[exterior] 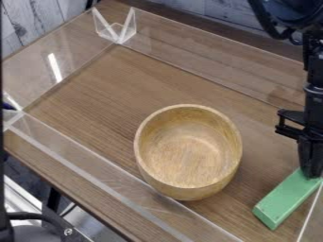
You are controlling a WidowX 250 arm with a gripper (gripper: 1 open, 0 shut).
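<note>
The black gripper [305, 161] reaches down at the right edge of the camera view, its tip at the upper end of a green rectangular block [285, 202] lying near the front right. Its fingertips are small and dark against the block, and whether anything is between them is hard to see; the gripper looks shut. A round wooden bowl [188, 147] stands left of the block, apart from it.
The wooden table [101, 85] is mostly clear at the left and back. A small clear plastic piece [115, 26] is at the back left. Transparent edging runs along the front left.
</note>
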